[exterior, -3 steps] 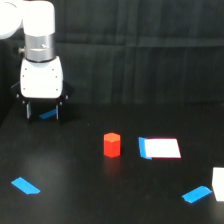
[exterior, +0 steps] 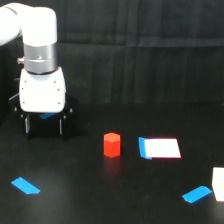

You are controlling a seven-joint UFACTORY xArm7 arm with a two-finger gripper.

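Observation:
My white gripper (exterior: 44, 124) hangs at the left of the camera view, lower than its housing, with its two thin dark fingers apart and nothing seen between them. Behind it, partly hidden, lies a blue piece (exterior: 47, 115). A red six-sided block (exterior: 111, 145) rests on the black table near the middle. To its right lies a white card (exterior: 163, 148) with blue and red edges.
Blue strips lie at the front left (exterior: 25, 185) and front right (exterior: 197, 194). A white object (exterior: 218, 185) sits at the right edge. A dark curtain hangs behind; much of the table is bare.
My gripper has moved down and slightly right. The objects on the table look unchanged.

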